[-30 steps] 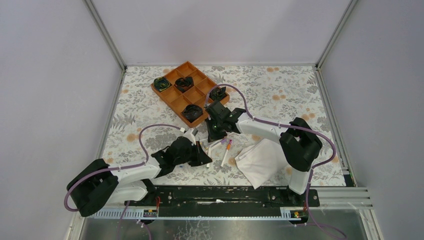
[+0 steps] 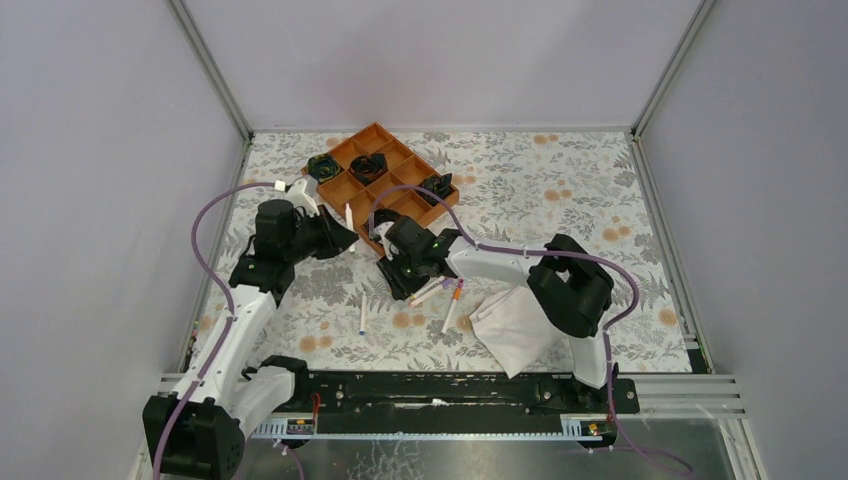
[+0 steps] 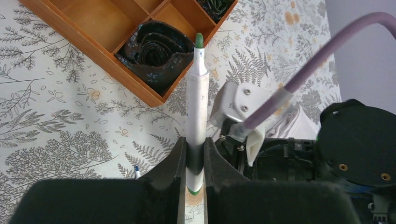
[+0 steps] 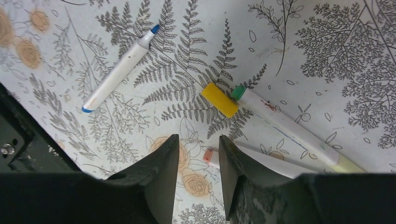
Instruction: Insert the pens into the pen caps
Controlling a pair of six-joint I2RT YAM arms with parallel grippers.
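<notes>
My left gripper is shut on a white pen [image 3: 198,93] with a bare green tip, held upright and tip up in the left wrist view. Over the table's middle, my right gripper [image 2: 397,285] has a gap between its fingers and nothing in it. Ahead of those fingers in the right wrist view lies a loose yellow cap [image 4: 219,100]. Close by that cap is the green end of a white pen [image 4: 289,126]. An uncapped blue-tipped pen [image 4: 119,70] lies to the left. A red-ended pen [image 4: 211,157] is partly behind the right fingers.
A wooden compartment tray [image 2: 374,133] with black rolled items stands behind the grippers. To the right lie an orange-capped pen [image 2: 452,306] and a white cloth [image 2: 519,330]. The table's right side is largely clear.
My left gripper has moved left and back from the front middle, carrying the white pen. The right gripper has shifted left and forward, now covering the yellow cap in the top view.
</notes>
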